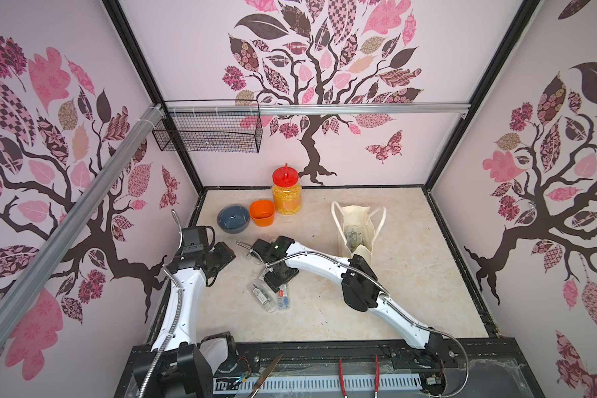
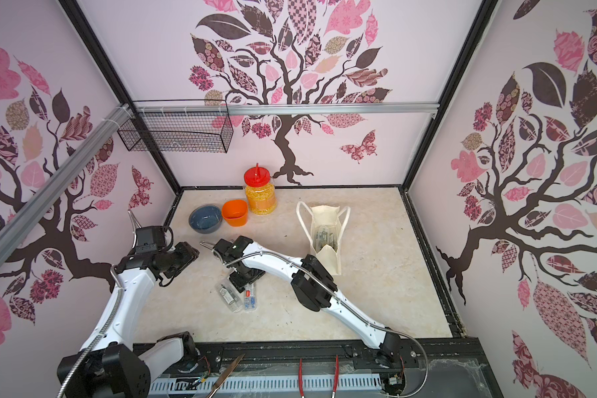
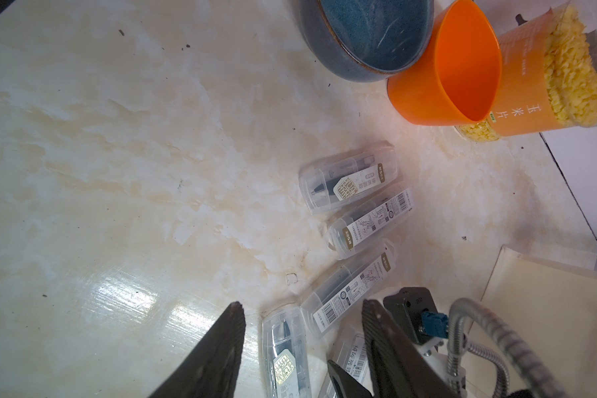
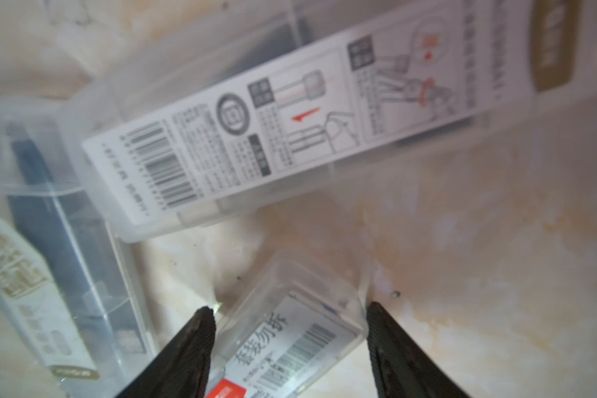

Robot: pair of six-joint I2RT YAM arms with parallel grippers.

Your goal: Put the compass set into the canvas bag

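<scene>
Clear plastic compass-set cases (image 3: pixel 345 292) lie on the table, several of them. My right gripper is low over them, open, its fingertips at either side of the end of a labelled case (image 4: pixel 282 358). Another case (image 4: pixel 338 112) lies just above it in my right wrist view. My left gripper hangs higher on the left, fingers apart with nothing held, above the cases. The cream canvas bag (image 1: pixel 353 219) stands upright right of centre, with some clear cases inside, behind my right arm.
A blue bowl (image 1: pixel 232 219), an orange container (image 1: pixel 262 212) and a red-lidded jar (image 1: pixel 287 195) stand at the back left. A wire basket (image 1: pixel 207 131) hangs on the rail above. The table's right side is clear.
</scene>
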